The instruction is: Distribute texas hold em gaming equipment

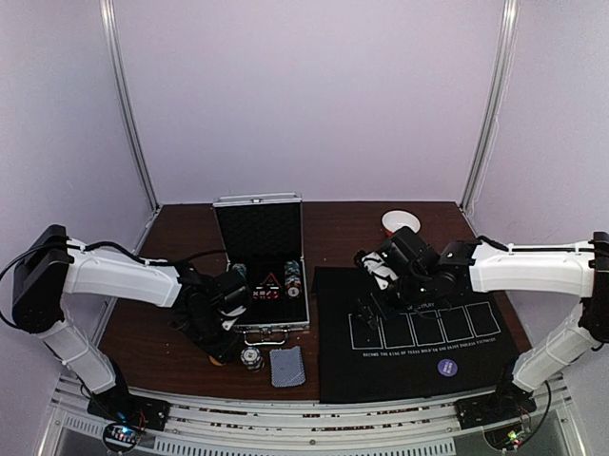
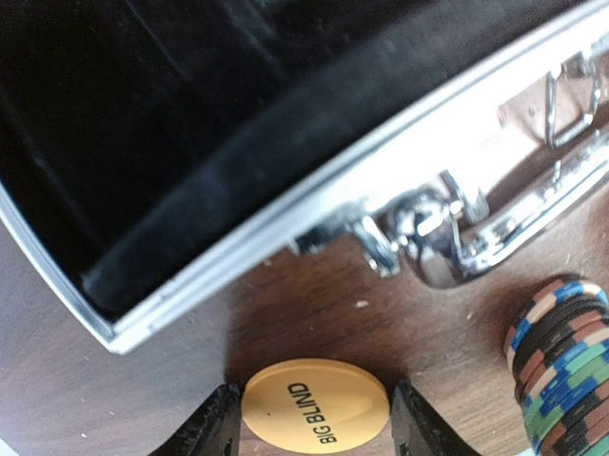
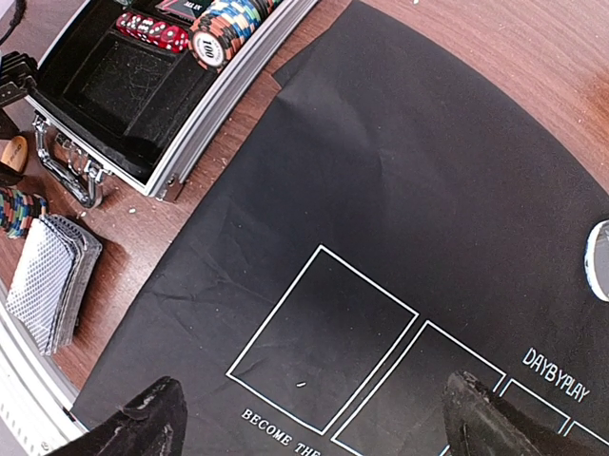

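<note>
The left wrist view shows the orange BIG BLIND button between the fingertips of my left gripper, at the front of the open case; whether they grip it I cannot tell. Beside it stands a chip stack, with the card deck to the right. Dice and more chips sit in the case. My right gripper is open above the black mat, which carries a purple button.
A white-rimmed bowl stands at the back right. The wooden table is clear at the back left. The metal front edge runs below the mat and deck.
</note>
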